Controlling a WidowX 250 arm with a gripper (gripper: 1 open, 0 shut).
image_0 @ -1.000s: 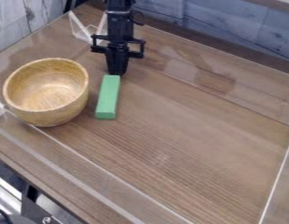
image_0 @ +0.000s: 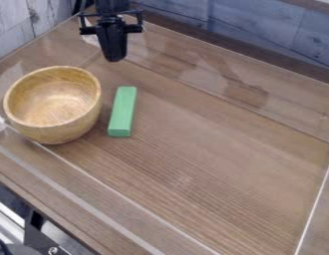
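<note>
A black gripper (image_0: pixel 114 52) hangs from the top edge, left of centre, shut, with nothing visible between its fingers. Below it a flat green rectangular block (image_0: pixel 122 112) lies on the wooden table, just right of a large pale wooden bowl (image_0: pixel 54 122). The bowl looks empty.
The wooden table (image_0: pixel 220 169) is clear across its middle and right side. Its edges and dark surroundings show at the top right and the lower left.
The gripper has risen away from the green block toward the back of the table and slightly left. The block and bowl look unmoved.
</note>
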